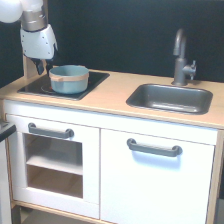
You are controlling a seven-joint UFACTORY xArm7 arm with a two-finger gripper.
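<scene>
Hanging over the back left of the counter, my white and grey gripper [42,69] points downward beside a blue-grey pot [70,82]. Its dark fingers are close to the pot's left side. They are too small to show whether they are open or shut, and I cannot tell if they touch the pot. The pot sits upright on the black stovetop [96,82], with a light brown band or handle across its front.
To the right, a steel sink [133,98] with a tall faucet [180,62] is set in the wooden counter [112,100]. Below are white cabinets with dark handles [153,149]. Open counter lies between stove and sink.
</scene>
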